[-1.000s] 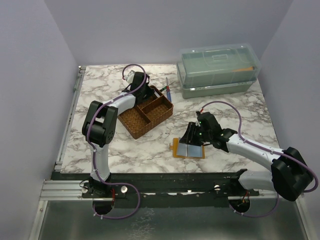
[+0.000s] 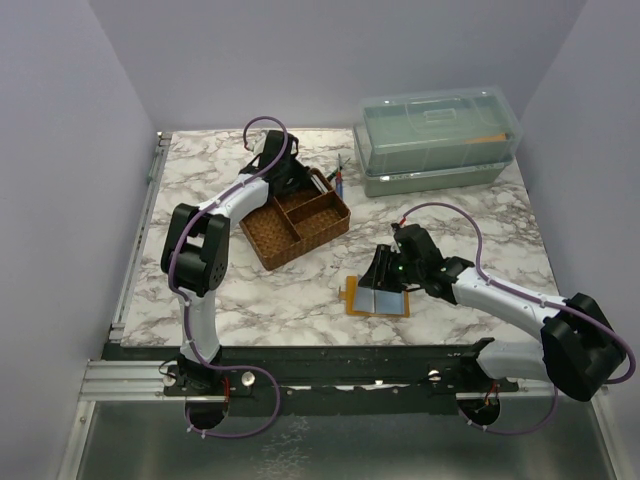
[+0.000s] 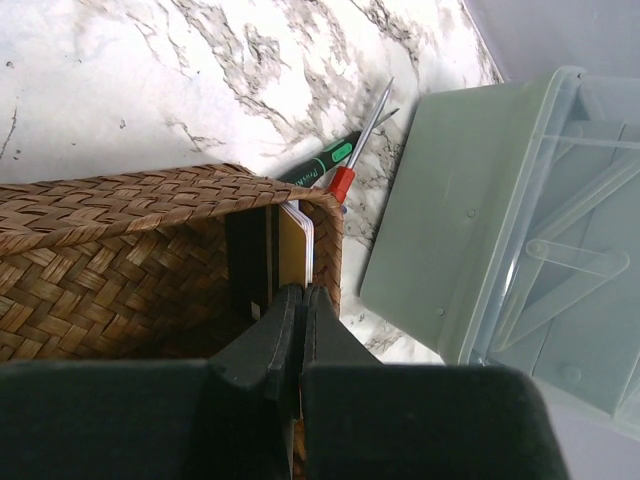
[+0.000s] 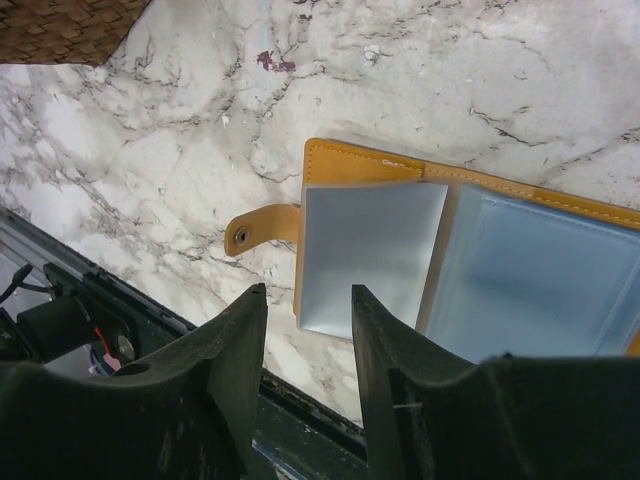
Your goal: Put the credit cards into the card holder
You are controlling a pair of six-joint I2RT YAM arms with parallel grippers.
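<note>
Several thin cards (image 3: 296, 245) with white edges stand upright against a wall in one compartment of the brown woven basket (image 2: 315, 238). My left gripper is shut, its tips at the face or edge of these cards, and nothing shows clearly between them. On the table lies the card holder (image 4: 370, 255), opened out flat, tan with pale clear sleeves and a snap strap on its left. Above its left sleeve is my right gripper, its fingers apart and empty.
Just outside the basket's far right corner lie a green-handled tool (image 3: 325, 163) and a red-handled screwdriver (image 3: 343, 180). A lidded green bin (image 2: 435, 140) stands at the back right. Bare marble table separates the basket from the card holder.
My left gripper has moved slightly right within the basket, and the basket has shifted a little right with it. The right arm and card holder look unmoved.
</note>
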